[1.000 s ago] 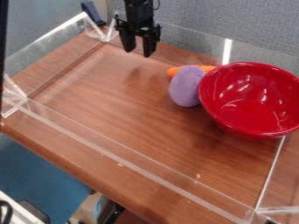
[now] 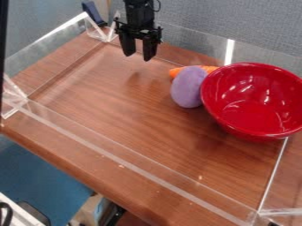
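Observation:
The black gripper (image 2: 139, 46) hangs at the top centre over the back of the wooden table, its two fingers pointing down and apart with nothing visible between them. To its lower right, a purple eggplant-like object (image 2: 188, 88) lies against a large red bowl (image 2: 252, 97) on the right. An orange carrot-like object (image 2: 179, 71) lies behind the purple one, partly hidden by it and the bowl.
Clear low walls border the wooden table (image 2: 106, 115). Its left and front middle are free. A grey wall stands behind, and blue floor shows at the lower left.

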